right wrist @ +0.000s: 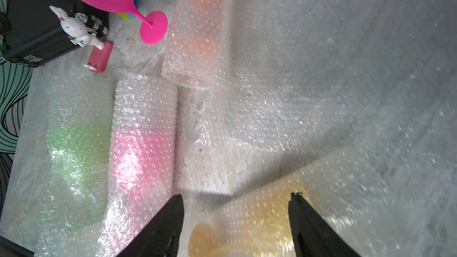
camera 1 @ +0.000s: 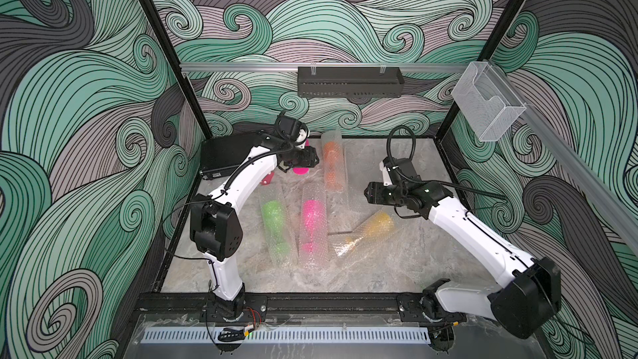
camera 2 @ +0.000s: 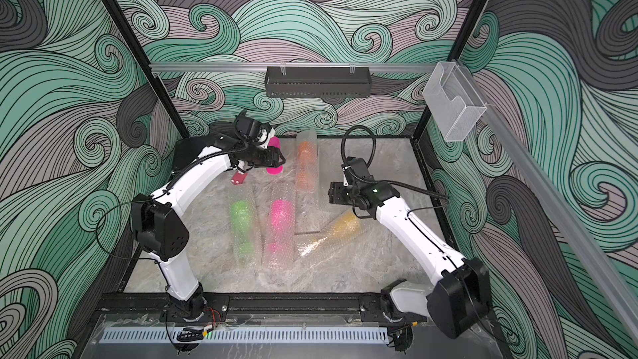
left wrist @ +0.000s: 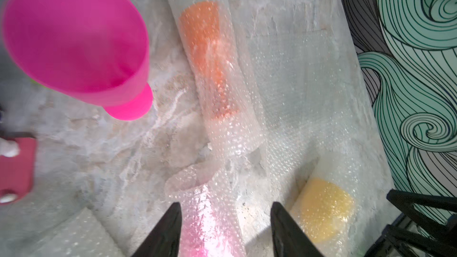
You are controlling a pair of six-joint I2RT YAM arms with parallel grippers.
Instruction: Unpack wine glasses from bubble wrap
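An unwrapped magenta glass (left wrist: 128,104) stands upright at the back left, partly covered by my left arm in the top left view. Still inside bubble wrap lie an orange glass (camera 1: 331,163), a green glass (camera 1: 273,222), a pink glass (camera 1: 311,226) and a yellow glass (camera 1: 375,227). My left gripper is open and empty, above the table and close to the magenta glass. Over the yellow bundle hangs my right gripper, also open, with nothing held between its fingers.
A flat sheet of bubble wrap (right wrist: 304,90) spreads right of the orange bundle. Back left are a black case (right wrist: 38,23), a white rabbit figure (right wrist: 76,31) and a red block (right wrist: 99,57). Bare table (camera 1: 425,266) shows at front right.
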